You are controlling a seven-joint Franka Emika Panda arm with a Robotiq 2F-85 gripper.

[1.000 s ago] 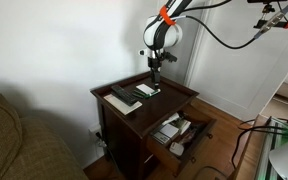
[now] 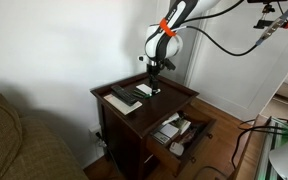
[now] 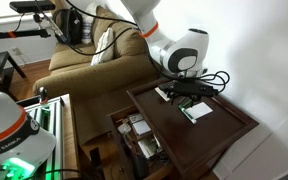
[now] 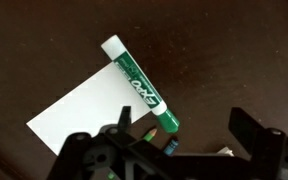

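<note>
A green-and-white marker (image 4: 144, 84) lies on the dark cabinet top, overlapping the edge of a white card (image 4: 89, 108) in the wrist view. My gripper is open above the top, its fingers well apart and nothing held between them. The marker's green end lies in the gap, closer to the left finger (image 4: 106, 145). In exterior view 2, the gripper (image 3: 187, 98) is low over the cabinet top beside a white patch (image 3: 197, 110).
An open drawer (image 2: 174, 150) with several items juts from the cabinet front. Dark flat objects and a pale sheet (image 2: 121, 104) occupy the top's left side in exterior view 1. A green pointed tip (image 4: 150, 134) and a blue piece (image 4: 171, 146) show between the fingers' bases.
My arm has come down a little toward the cabinet top. The cabinet, drawer and objects around it look unmoved.
</note>
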